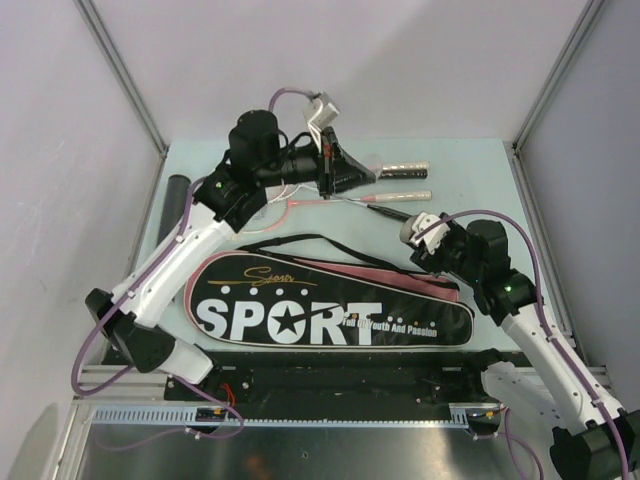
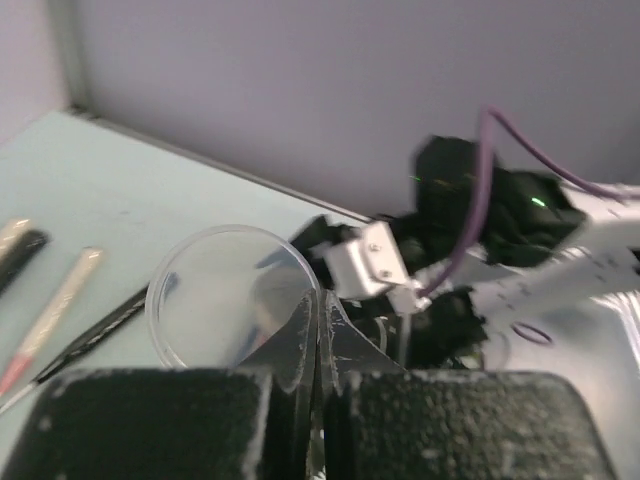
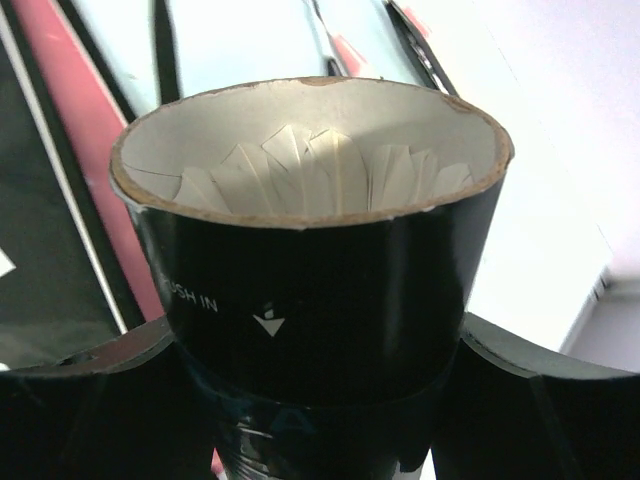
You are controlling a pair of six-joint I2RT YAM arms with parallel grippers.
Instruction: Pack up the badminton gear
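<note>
In the left wrist view my left gripper is shut on the edge of a clear round lid (image 2: 215, 232). From above, this gripper (image 1: 368, 178) is over the racket handles, to the upper left of my right gripper. My right gripper (image 1: 425, 248) is shut around a black shuttlecock tube (image 3: 320, 310); its open rim faces the right wrist camera and white feathers show inside. The black SPORT bag (image 1: 330, 345) lies flat at the front. Rackets lie behind it, their handles (image 1: 405, 197) pointing right and their heads mostly covered by my left arm.
A second dark tube (image 1: 170, 200) lies at the left, partly behind my left arm. The loose shuttlecocks are out of sight under that arm. Bare table (image 1: 465, 175) shows at the back right. Walls enclose the sides.
</note>
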